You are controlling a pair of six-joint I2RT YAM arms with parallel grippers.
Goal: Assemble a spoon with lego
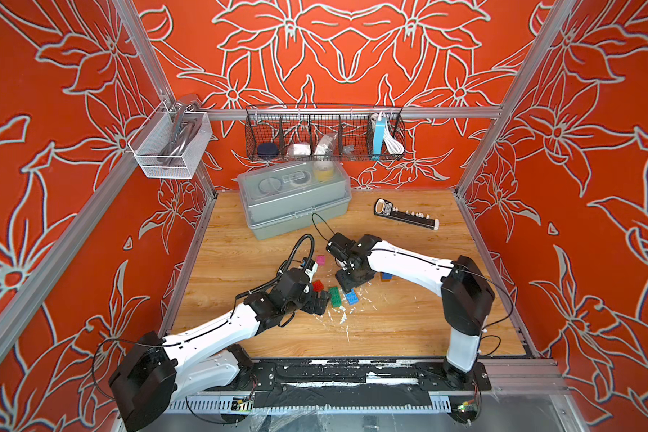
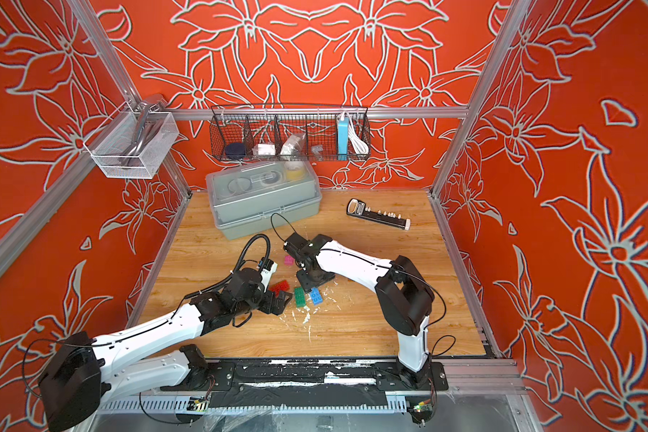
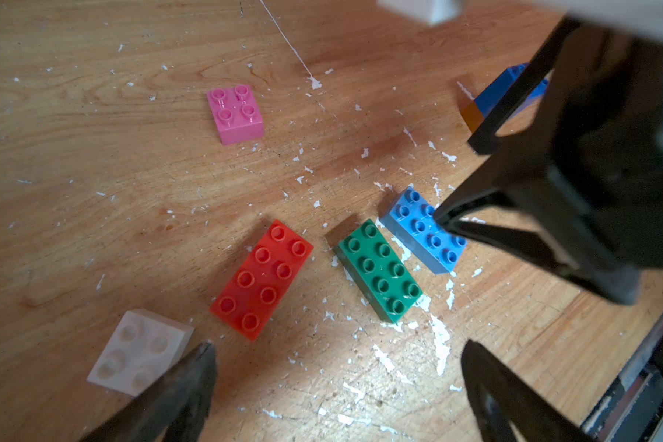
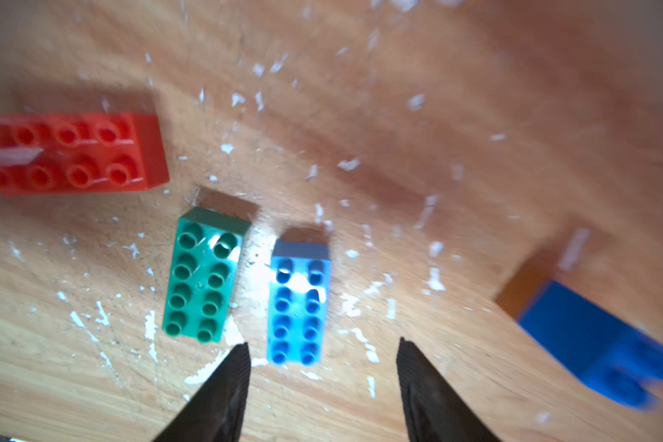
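Several lego bricks lie apart on the table. In the left wrist view are a white brick (image 3: 141, 350), a red brick (image 3: 263, 278), a pink brick (image 3: 235, 114) and a green brick (image 3: 380, 271). My left gripper is open above them, empty. A light blue brick (image 4: 298, 302) lies beside the green one, just beyond the fingertips of my right gripper. That gripper is open, with bare table between its fingers. An orange-and-dark-blue stack (image 4: 582, 339) stands upright to the right in the right wrist view.
A lidded grey box (image 1: 295, 194) stands at the back left, and a black strip-like device (image 1: 406, 214) lies at the back right. Both grippers hover close together over the bricks. The table's right front (image 1: 403, 327) is clear.
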